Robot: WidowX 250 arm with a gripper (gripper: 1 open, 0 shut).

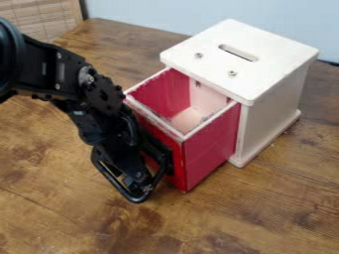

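Observation:
A white wooden box (265, 109) with a slot and two screws on top has its red drawer (208, 149) pulled out toward the front left. The drawer's interior shows a pale, empty-looking floor. My black gripper (133, 174) is low at the drawer's front face, touching or very close to it. Whether its fingers are open, or grasp anything at the front, is hidden by the gripper's own body.
The wooden tabletop (265, 218) is clear in the foreground and to the right. A light wooden slatted piece (34, 15) lies at the back left corner.

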